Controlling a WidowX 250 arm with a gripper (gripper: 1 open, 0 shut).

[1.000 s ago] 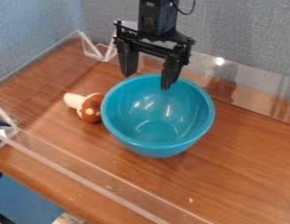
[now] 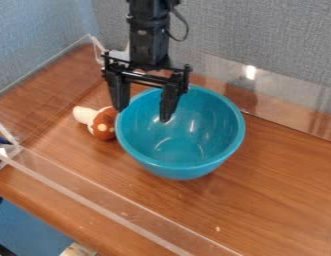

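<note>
My black gripper point(image 2: 144, 95) is open, low over the back left part of a turquoise bowl point(image 2: 195, 150), its fingers wide apart. One finger hangs near the bowl's left rim, above a small orange-and-white toy point(image 2: 104, 127); the other is over the bowl's inside. The toy lies on the wooden surface just left of the bowl. The bowl looks empty.
The wooden table point(image 2: 261, 210) is clear to the right and front. A clear panel runs along the back, before grey walls. At the far left edge are a white frame and a dark blue object, partly out of view.
My gripper has moved down and to the left, from high behind the bowl to closer over its left side. The bowl and toy look unmoved.
</note>
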